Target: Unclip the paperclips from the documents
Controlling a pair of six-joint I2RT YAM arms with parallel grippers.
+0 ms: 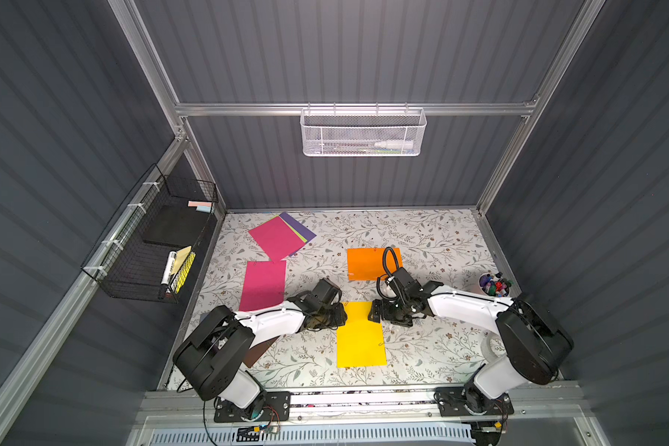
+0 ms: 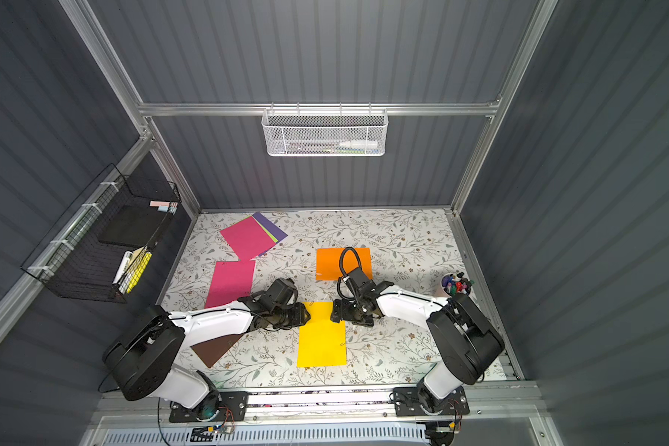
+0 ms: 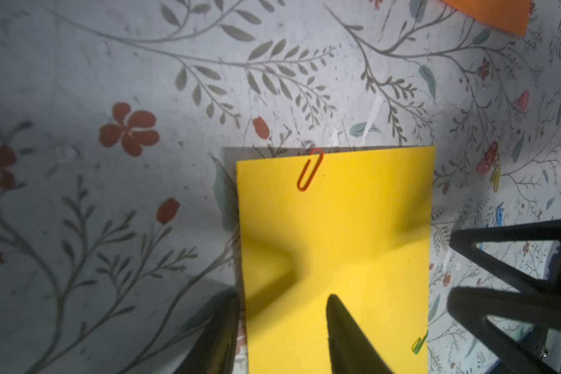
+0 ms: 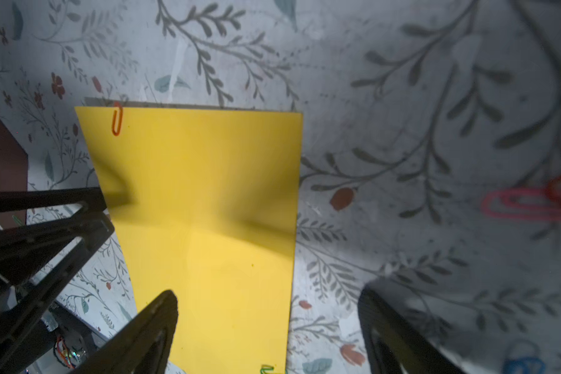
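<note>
A yellow document [image 1: 360, 342] lies flat at the front centre. In the left wrist view a red paperclip [image 3: 309, 168] crosses its top edge and a green paperclip [image 3: 419, 342] sits lower at the right edge. My left gripper is low at the sheet's left edge; blur hides exactly what is between its fingers. My right gripper is at the sheet's right edge, its fingers parted with nothing visible held. Loose paperclips, including a pink one [image 4: 517, 205], lie right of the sheet.
An orange sheet [image 1: 360, 260] lies behind. Pink sheets [image 1: 263, 278] and a brown one lie left. A cup of small coloured items [image 1: 494, 284] stands at the right. The back right table is clear.
</note>
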